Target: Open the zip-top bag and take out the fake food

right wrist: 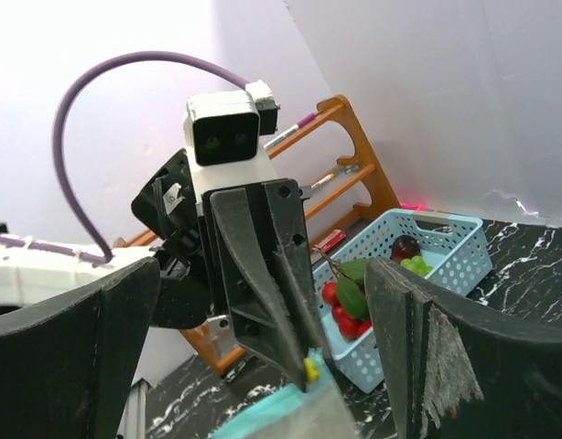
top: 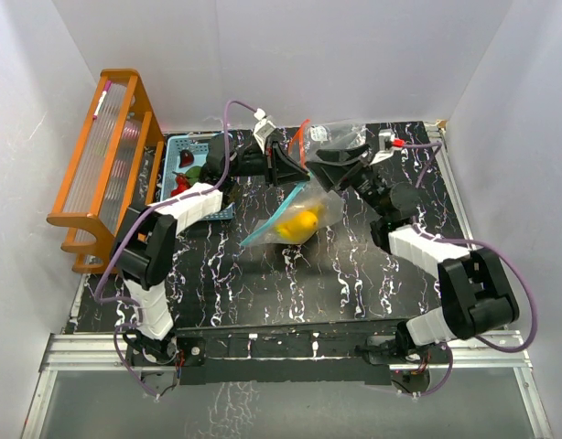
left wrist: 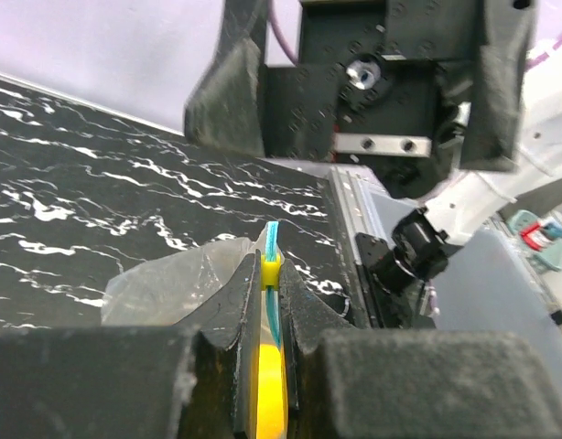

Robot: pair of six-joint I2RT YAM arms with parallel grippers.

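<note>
A clear zip top bag (top: 272, 230) with a blue-edged top hangs over the middle of the table, yellow fake food (top: 300, 225) inside it. My left gripper (top: 305, 176) is shut on the bag's corner; in the left wrist view the yellow slider (left wrist: 271, 272) and blue strip (left wrist: 272, 240) stick up between its fingertips. Close by on the right, my right gripper (top: 323, 168) stands open. Its spread fingers (right wrist: 446, 357) have nothing between them in the right wrist view, where the left gripper and bag corner show beyond.
A second clear bag with an orange-red edge (top: 334, 136) lies at the back. The blue basket (top: 224, 212) of fake food stands back left, beside a wooden rack (top: 87, 219). The front of the table is clear.
</note>
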